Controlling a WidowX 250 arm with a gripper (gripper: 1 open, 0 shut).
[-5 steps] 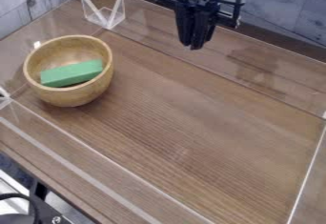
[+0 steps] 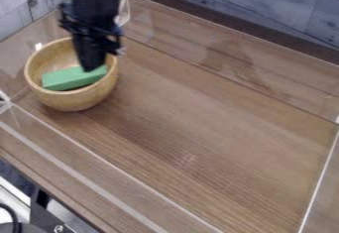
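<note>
The dark arm with its gripper [image 2: 87,45] hangs at the upper left, just over a tan wooden bowl [image 2: 79,96]. A green block [image 2: 71,77] lies inside the bowl. The gripper is blurred and dark, so I cannot tell whether its fingers are open or shut.
The wooden table floor [image 2: 219,128] is bare across the middle and right. Walls line the back and right edges. Some dark cables lie at the lower left, outside the table.
My arm has moved from the back centre leftward and toward the front, and is now over the bowl. The bowl and green block look unmoved.
</note>
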